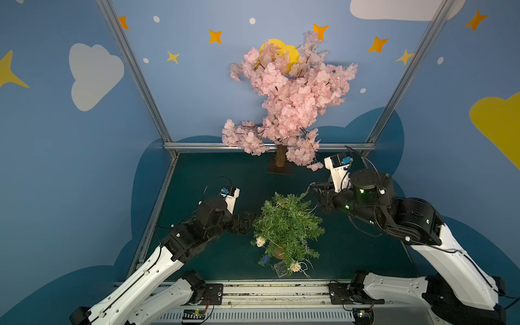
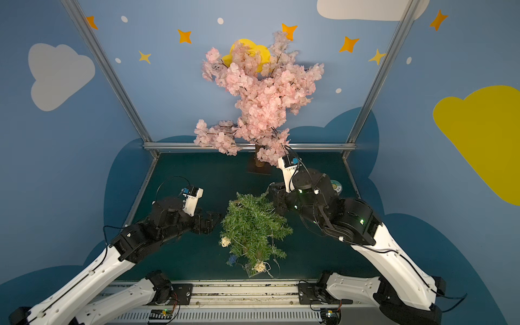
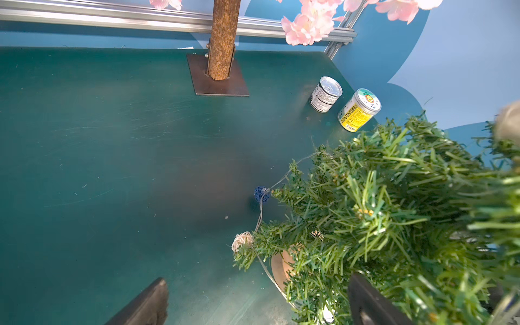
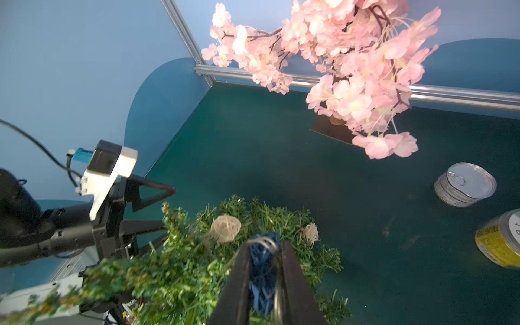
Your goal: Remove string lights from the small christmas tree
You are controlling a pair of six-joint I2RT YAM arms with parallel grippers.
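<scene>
The small green christmas tree (image 1: 287,224) stands mid-table, strung with thin wire and balls: a cream ball (image 3: 242,241) and blue ball (image 3: 261,193) show in the left wrist view, pale balls (image 4: 225,228) in the right wrist view. My right gripper is shut on a blue ball with wire, over the tree's right side. My left gripper is open at the tree's left, nothing between its fingers.
A pink blossom tree (image 1: 280,157) on a metal plate stands at the back. A silver can (image 4: 464,184) and yellow can (image 4: 498,238) sit to the right. The table's left part is clear.
</scene>
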